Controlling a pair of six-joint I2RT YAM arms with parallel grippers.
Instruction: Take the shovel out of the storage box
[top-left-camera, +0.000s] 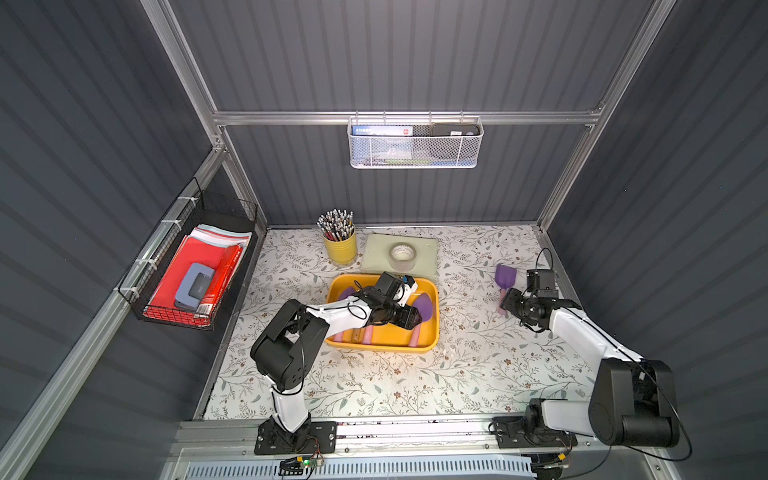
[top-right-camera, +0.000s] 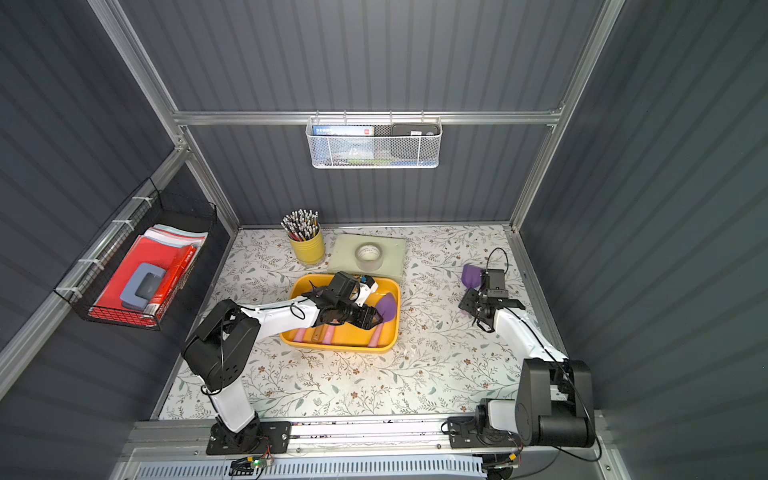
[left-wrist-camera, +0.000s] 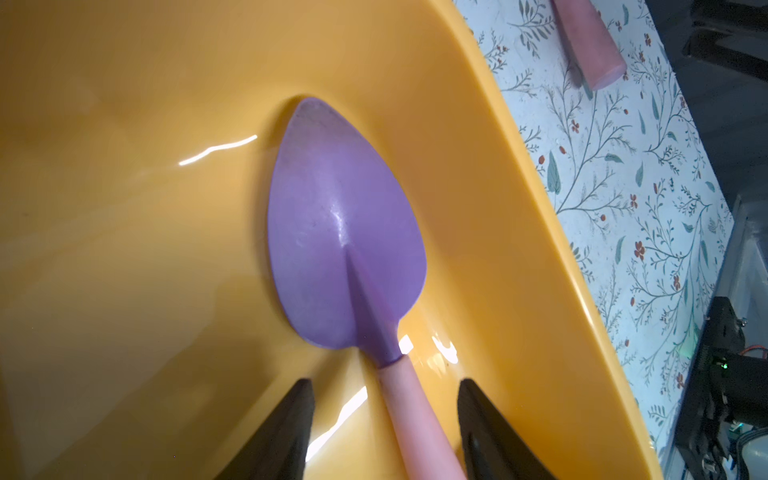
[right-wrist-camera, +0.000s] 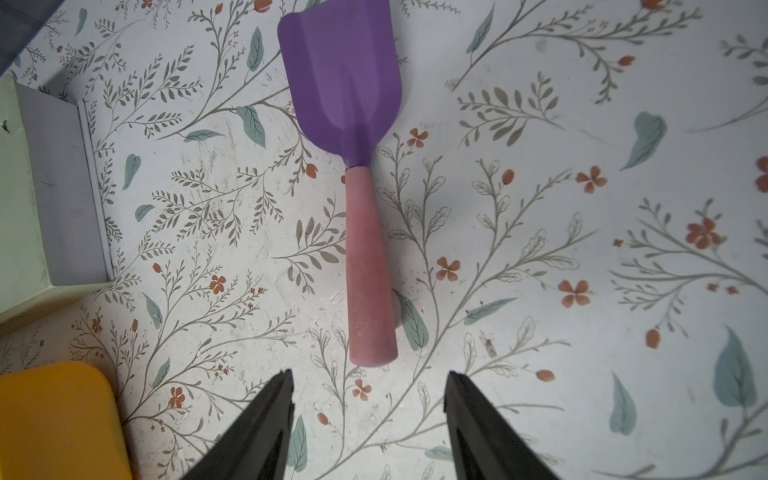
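A purple shovel (left-wrist-camera: 340, 224) with a pink handle lies in the yellow storage box (left-wrist-camera: 552, 240), along its right wall. My left gripper is open over the handle, one finger on each side of it in the left wrist view; nothing is gripped. Other pink-handled tools (top-left-camera: 368, 334) lie in the left half of the box, partly covered by my left arm. Outside the box, a second purple shovel (right-wrist-camera: 344, 76) rests on the table at the right. My right gripper stands open just beyond its handle end, apart from it.
Behind the box are a green box (top-left-camera: 376, 254) with a tape roll (top-left-camera: 402, 256) on it and a yellow cup of pencils (top-left-camera: 341, 248). A wire basket (top-left-camera: 176, 321) hangs on the left wall. The table between box and right shovel is clear.
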